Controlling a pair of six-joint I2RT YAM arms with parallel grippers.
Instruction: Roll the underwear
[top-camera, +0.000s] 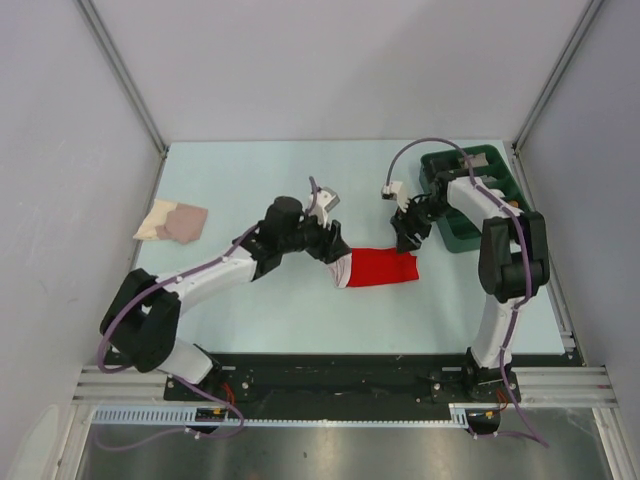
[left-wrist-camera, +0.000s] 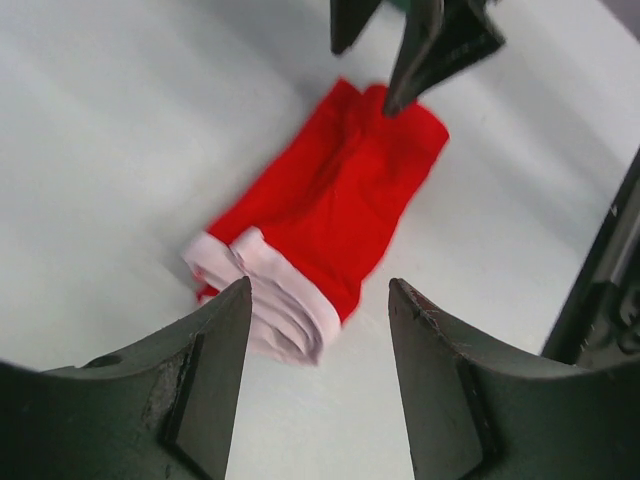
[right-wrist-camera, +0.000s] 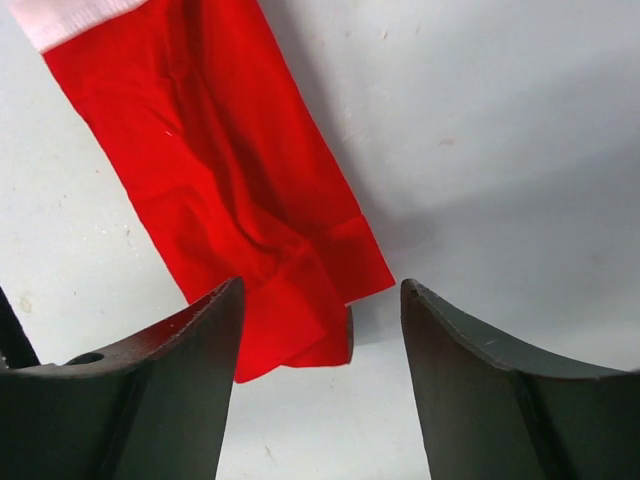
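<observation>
Red underwear (top-camera: 383, 267) with a pale waistband (left-wrist-camera: 270, 282) lies folded into a long strip near the middle of the table. Its red end (right-wrist-camera: 310, 340) shows a loose corner fold in the right wrist view. My left gripper (top-camera: 335, 255) is above the waistband end; its fingers (left-wrist-camera: 218, 345) stand well apart with nothing between them. Over the red end hovers my right gripper (top-camera: 408, 246), parted and empty, with the cloth below and beyond its fingers (right-wrist-camera: 215, 325).
At the right back stands a green divided box (top-camera: 460, 230) holding several cloth items. Two folded cloths, one tan (top-camera: 155, 220) and one brownish (top-camera: 183, 223), lie at the far left. The table (top-camera: 270, 330) is bare in front of the underwear.
</observation>
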